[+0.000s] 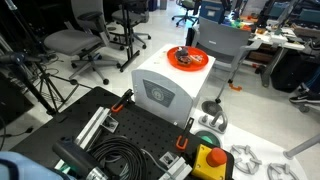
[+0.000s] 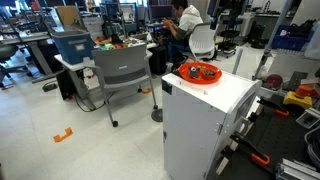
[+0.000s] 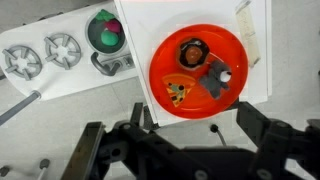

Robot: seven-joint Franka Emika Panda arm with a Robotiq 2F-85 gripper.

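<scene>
In the wrist view, a round red plate [image 3: 162, 75] lies on a white surface. On it are an orange toy pizza slice [image 3: 179, 87], a round brown piece [image 3: 193, 53] and a grey toy figure [image 3: 214, 77]. My gripper is open, its dark fingers spread at the lower edge of that view, with nothing between them. From the side, the red plate [image 2: 183, 72] rests on top of a white cabinet [image 2: 185, 119]. The gripper cannot be made out clearly in either exterior view.
Left of the plate is a small round grey sink [image 3: 94, 33] holding pink and green toy pieces. Beyond it are grey burner grates [image 3: 22, 62]. A black table [image 1: 140, 130] carries coiled cable [image 1: 118, 158] beside the cabinet. A grey chair [image 2: 124, 70] stands nearby.
</scene>
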